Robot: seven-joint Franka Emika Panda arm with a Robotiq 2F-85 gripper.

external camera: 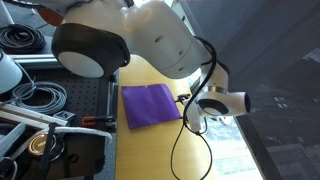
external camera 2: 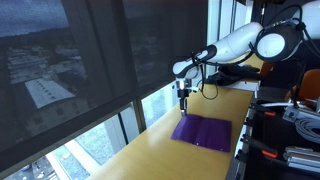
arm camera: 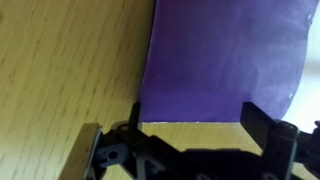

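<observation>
A purple cloth [external camera: 150, 106], roughly square and flat, lies on the wooden table. In exterior view 2 the same cloth [external camera 2: 205, 132] spreads out with a faint crease across it. My gripper [external camera 2: 184, 106] points down near the cloth's far left corner. From the wrist view, the open gripper has its fingers wide apart, one on each side of the cloth's near edge. The cloth [arm camera: 225, 60] shows between and beyond the fingertips, and nothing is gripped. Whether the fingers touch the cloth cannot be told.
Bare table [external camera 2: 120, 155] extends to the left and front of the cloth. Beside the table in exterior view 1 are a black pegboard-like panel [external camera: 80, 92] and coiled cables [external camera: 38, 98]. A window with a dark blind [external camera 2: 60, 80] stands behind.
</observation>
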